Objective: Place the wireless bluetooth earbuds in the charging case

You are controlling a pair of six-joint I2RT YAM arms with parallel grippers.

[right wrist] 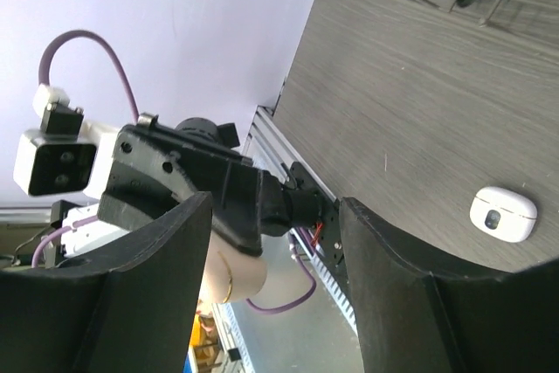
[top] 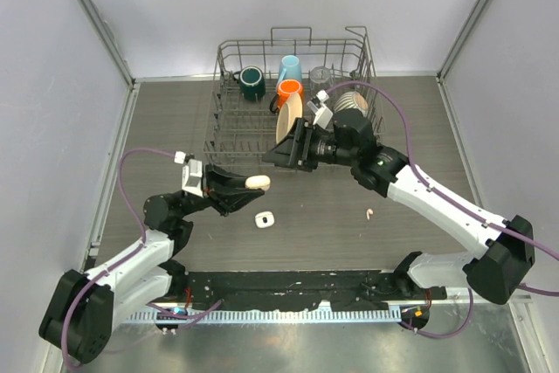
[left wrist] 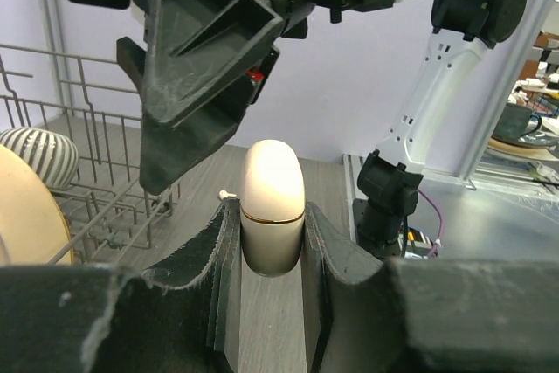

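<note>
My left gripper [top: 247, 189] is shut on a white oval case [left wrist: 272, 181] with a gold seam, held upright between its fingertips in the left wrist view. My right gripper [top: 279, 155] hangs just right of and above it, apart from the case; its fingers stand apart with nothing visible between them. A small white square case [top: 265, 219] with a dark window lies on the table below, also in the right wrist view [right wrist: 503, 214]. Small white pieces [top: 369, 214], likely the earbuds, lie on the table to the right.
A wire dish rack [top: 218, 111] with mugs, a cream plate [top: 288, 115] and a striped bowl fills the back middle. The front of the table [top: 314, 242] is largely clear around the small items.
</note>
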